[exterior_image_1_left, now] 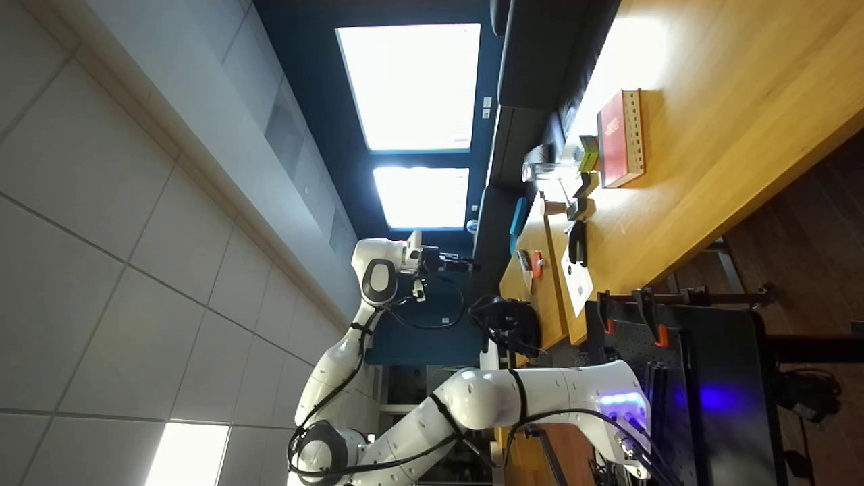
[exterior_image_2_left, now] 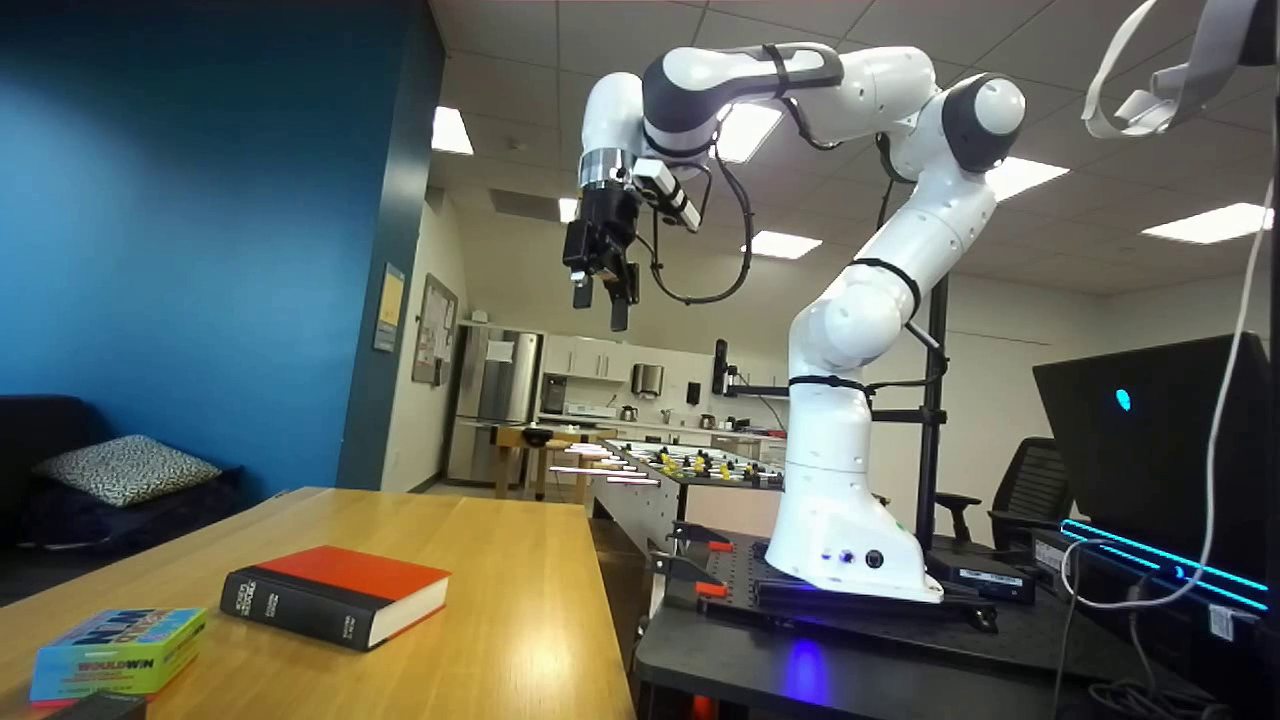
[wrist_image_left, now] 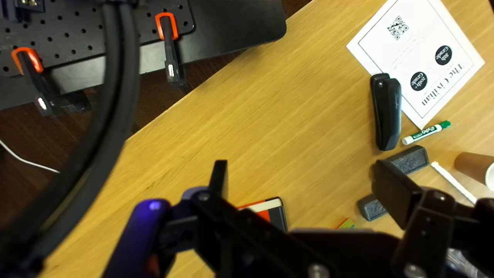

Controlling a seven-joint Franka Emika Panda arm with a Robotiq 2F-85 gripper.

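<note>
My gripper [exterior_image_2_left: 601,302] hangs open high above the table, its fingers apart and nothing between them. In the wrist view, the gripper looks down on the wooden tabletop, with its body hiding part of what lies below. A black stapler [wrist_image_left: 387,112] rests partly on a printed white sheet [wrist_image_left: 430,55], with a green-capped marker [wrist_image_left: 426,133] beside it. Two dark blocks [wrist_image_left: 410,160] lie around the right finger, which partly covers them. A red and black book [exterior_image_2_left: 342,588] lies flat near a small colourful box [exterior_image_2_left: 120,654].
A brown cup [wrist_image_left: 474,166] lies near a white stick [wrist_image_left: 454,183] at the right of the wrist view. Orange-tipped clamps [wrist_image_left: 167,44] stick out from the black robot stand [wrist_image_left: 231,23]. Bare wood [wrist_image_left: 259,116] stretches across the middle of the table.
</note>
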